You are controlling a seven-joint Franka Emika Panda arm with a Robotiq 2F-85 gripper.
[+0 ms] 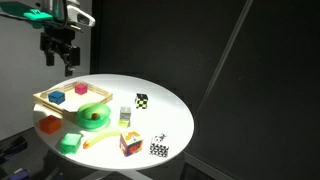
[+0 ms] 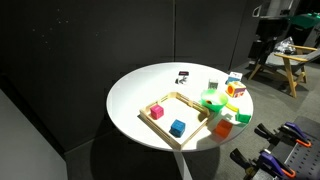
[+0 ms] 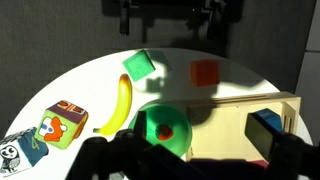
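Note:
My gripper (image 1: 60,67) hangs in the air above the near left side of the round white table, its fingers spread wide and nothing between them. Both fingertips show at the bottom of the wrist view. Under it in exterior view 1 lies a wooden tray (image 1: 41,99) with a blue block (image 1: 56,98) and a pink-red block (image 1: 81,89). Beside the tray sits a green bowl (image 3: 154,113) holding a small red item (image 3: 164,132). An orange-red block (image 3: 205,72), a green block (image 3: 138,65) and a yellow banana (image 3: 118,104) lie close to the table edge.
A multicoloured picture block (image 1: 131,143), a black-and-white block (image 1: 159,149) and a pale block (image 1: 125,116) stand on the table, with a checkered block (image 1: 141,101) farther back. Much of the white tabletop (image 2: 130,90) at the far side is bare.

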